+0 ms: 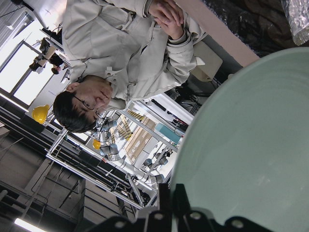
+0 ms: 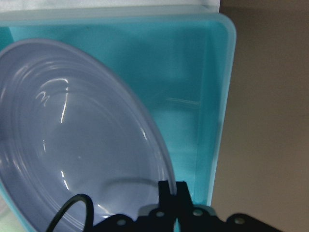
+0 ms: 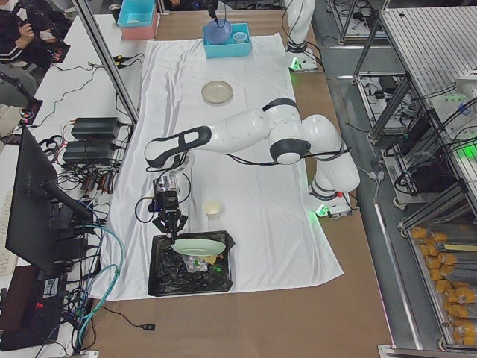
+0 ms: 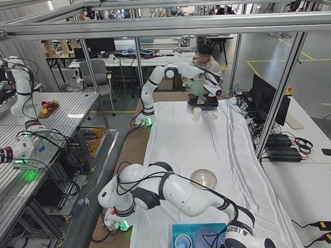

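My left gripper is shut on the rim of a pale green plate, held tilted over a black bin with plastic wrap and scraps inside; in the left wrist view the green plate fills the right side. My right gripper is shut on the rim of a blue plate, which is at a turquoise tub in the right wrist view.
A small cream cup stands near the bin. A round beige plate lies toward the far end of the white cloth. A small cup sits in the tub. A person sits behind the bin.
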